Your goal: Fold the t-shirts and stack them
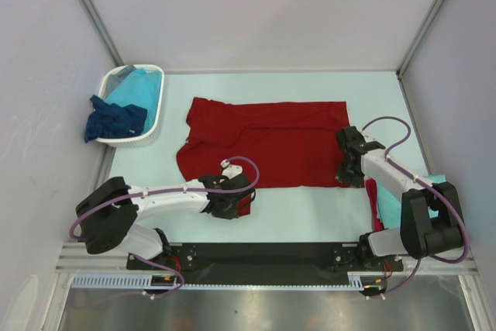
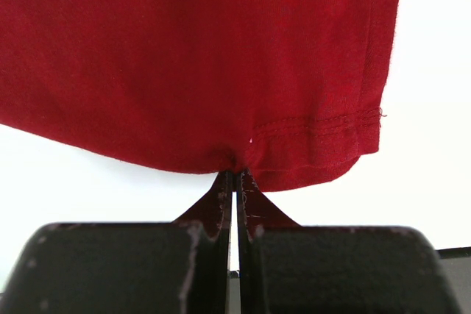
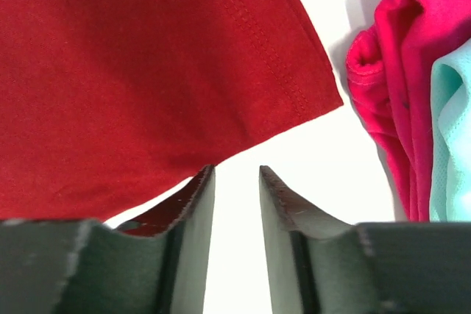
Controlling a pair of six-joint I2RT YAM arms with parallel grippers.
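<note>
A red t-shirt (image 1: 279,153) lies spread on the white table (image 1: 294,222). In the left wrist view my left gripper is shut on the edge of the red fabric near a hemmed corner. In the right wrist view my right gripper is open over the lower edge of the shirt, one fingertip at the cloth and the other over bare table. The top view shows both arms' grippers along the shirt's near side, partly hiding it.
A folded pink garment (image 3: 401,86) and a light cyan one (image 3: 452,130) lie just right of the shirt. A white basket (image 1: 153,125) with blue and dark navy clothes stands at the back left. Bare table shows at the front middle.
</note>
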